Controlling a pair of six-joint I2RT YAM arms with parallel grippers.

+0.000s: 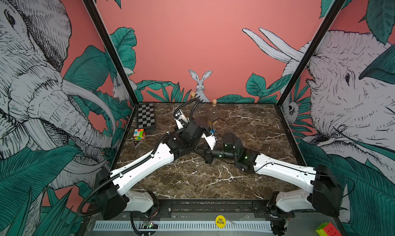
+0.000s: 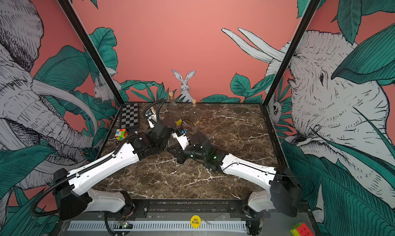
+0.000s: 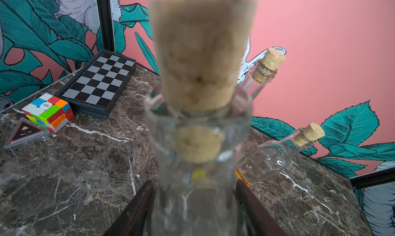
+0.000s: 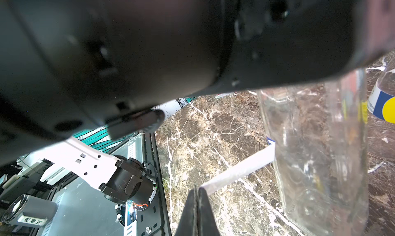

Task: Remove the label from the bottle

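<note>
My left gripper is shut on the neck of a clear corked bottle, close up in the left wrist view. In the right wrist view the bottle's body stands upright at right. A white label strip stretches from its side down to my right gripper, which is shut with the strip's end at its fingertips, apparently pinched. Both wrists meet at the table's middle in the top views, hiding much of the held bottle.
Two other corked bottles are at the back. A chessboard, a puzzle cube and a triangular "ALL IN" piece lie at left. The table's right side is clear.
</note>
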